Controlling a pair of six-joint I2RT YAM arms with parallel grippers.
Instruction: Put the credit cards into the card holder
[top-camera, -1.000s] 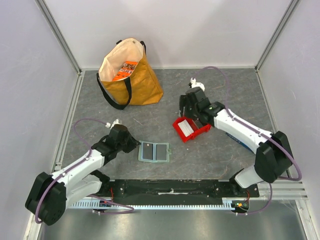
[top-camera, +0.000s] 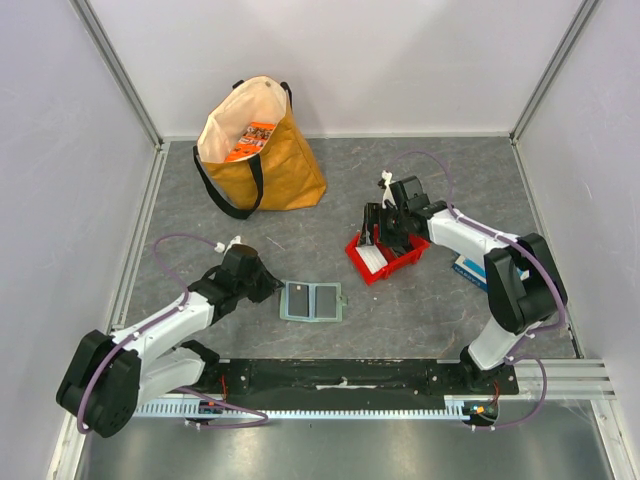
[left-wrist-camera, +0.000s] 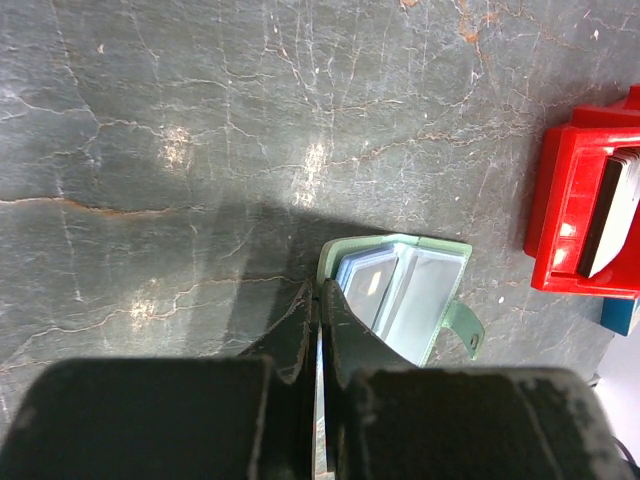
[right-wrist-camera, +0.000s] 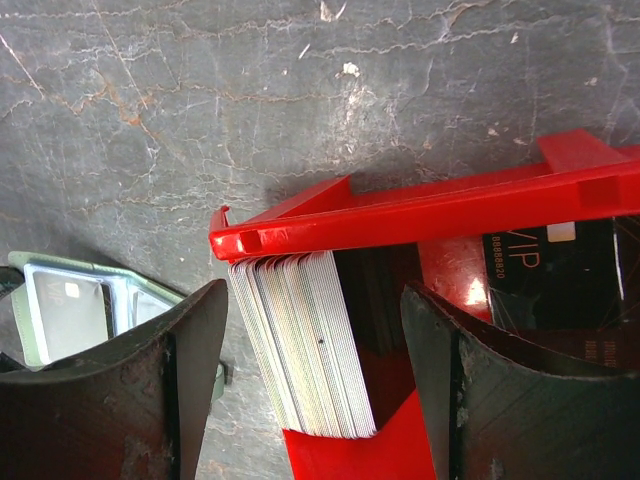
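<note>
A pale green card holder (top-camera: 311, 302) with clear sleeves lies flat near the table's front middle. My left gripper is shut at its left edge, low over it; whether anything thin is between the tips is unclear. A red tray (top-camera: 385, 266) to the right holds a dense stack of white-edged cards (right-wrist-camera: 300, 340) and dark VIP cards (right-wrist-camera: 550, 275). My right gripper is open over the tray, its fingers either side of the white card stack.
A yellow tote bag (top-camera: 285, 170) stands at the back left. A blue object (top-camera: 470, 272) lies right of the tray, partly behind the right arm. The table's middle and left are mostly clear.
My right arm has shifted and come down over the red tray and its card stack. The left arm is almost still.
</note>
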